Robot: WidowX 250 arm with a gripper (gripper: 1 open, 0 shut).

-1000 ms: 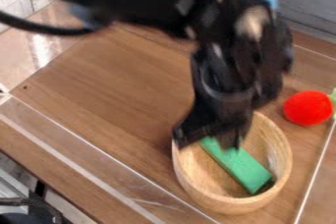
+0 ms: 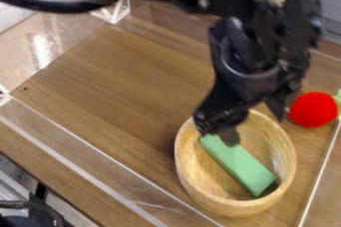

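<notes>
A wooden bowl (image 2: 197,176) sits on the table at the lower right, holding a green block (image 2: 244,169) that lies diagonally. My dark gripper (image 2: 242,121) is open and reaches down over the bowl's back part, by the upper end of the block; its fingertips are blurred, and I cannot tell whether they touch the block.
A red round object (image 2: 314,110) lies right of the bowl, with something green behind it at the edge. The wooden table (image 2: 100,92) is clear at left. A clear rack-like piece stands at the back left.
The bowl and block look unmoved.
</notes>
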